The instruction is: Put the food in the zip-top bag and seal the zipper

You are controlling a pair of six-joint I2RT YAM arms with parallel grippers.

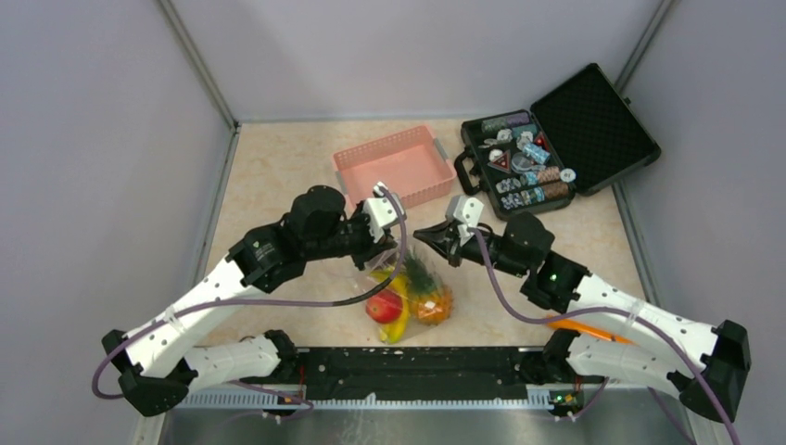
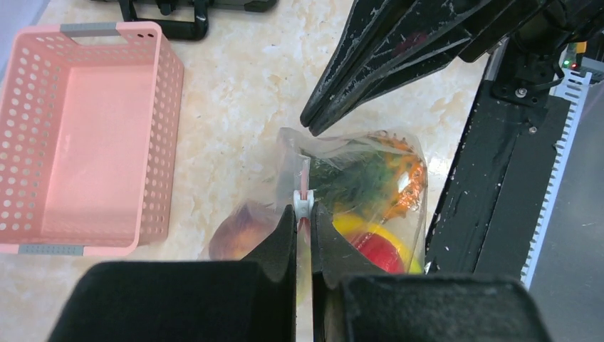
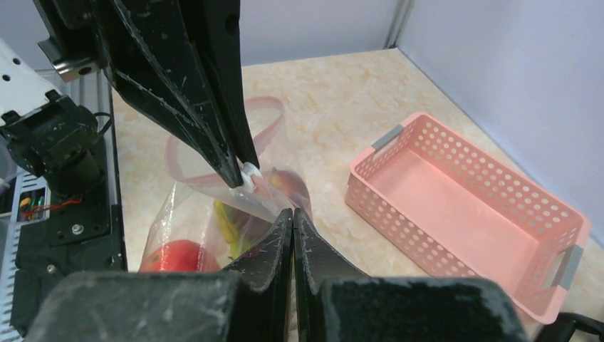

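The clear zip bag holds fruit: a red apple, banana and pineapple. My left gripper is shut on the white zipper slider at the bag's top; in the right wrist view the same gripper pinches it beside the pink zip strip. My right gripper is shut, nothing visible between its fingertips, and hangs beside the bag, near the slider.
A pink basket stands behind the bag. An open black case of small items sits at back right. An orange carrot-like object lies at front right, partly under the right arm. The table's left side is clear.
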